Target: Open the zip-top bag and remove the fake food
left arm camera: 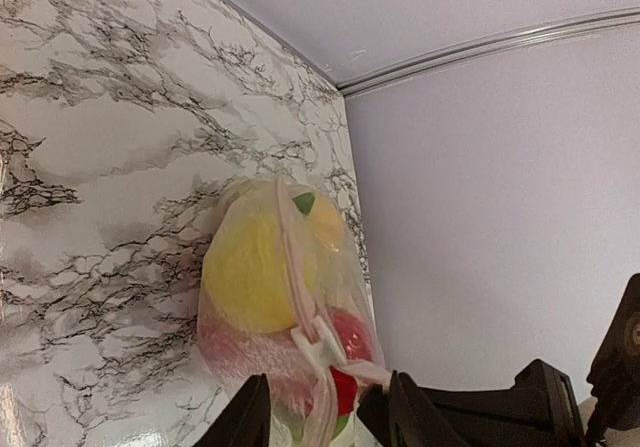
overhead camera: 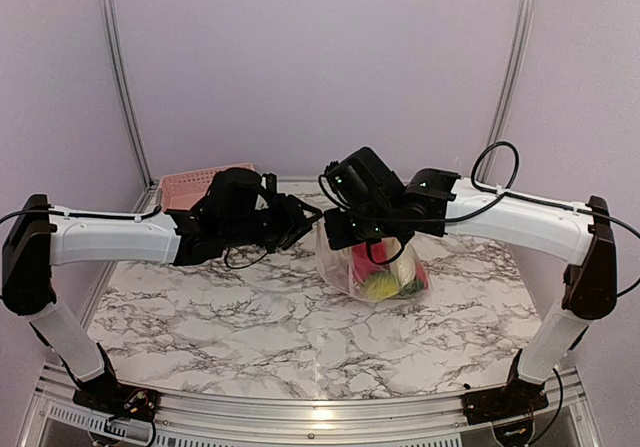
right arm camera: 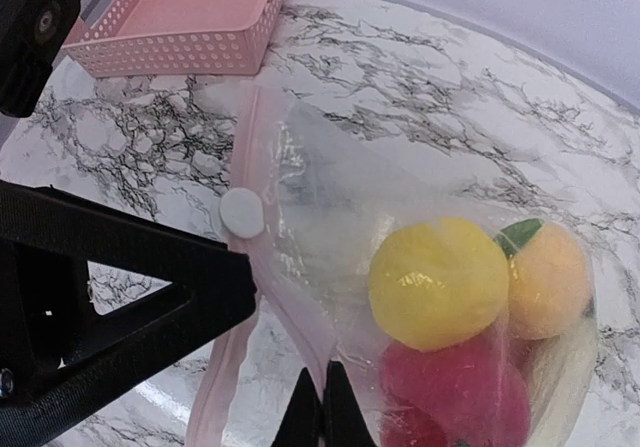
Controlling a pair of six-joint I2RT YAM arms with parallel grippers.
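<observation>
The clear zip top bag [overhead camera: 338, 272] has a pale pink zip strip [right arm camera: 243, 147] with a round white slider [right arm camera: 242, 212]. Inside it show a yellow piece of fake food [right arm camera: 438, 282], a peach-coloured one [right arm camera: 548, 279] and a red-pink one [right arm camera: 460, 387]. My right gripper is shut on the bag's zip edge, which runs in between its fingertips. From the other side my left gripper reaches in, its fingers [left arm camera: 247, 419] apart on either side of the strip, close to the slider. In the top view the arms partly cover the bag's top.
A pink basket [overhead camera: 190, 182] stands at the back left, partly behind my left arm. The marble-patterned table [overhead camera: 230, 337] is clear in front of both arms. Walls close off the back and sides.
</observation>
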